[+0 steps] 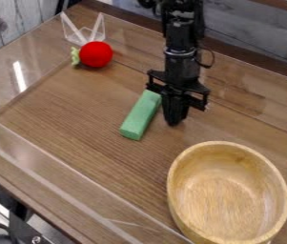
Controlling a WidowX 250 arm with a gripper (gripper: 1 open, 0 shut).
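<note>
My black gripper reaches down from the top centre of the camera view to low over the wooden table, just right of a light green bar. The bar lies flat, its far end close by the fingers. The gripper looks shut, with nothing visible between its fingers, though the dark fingertips are hard to make out.
A large tan bowl fills the lower right. A red ball with a green bit sits at the upper left beside a white wiry object. The table's left and front middle are clear.
</note>
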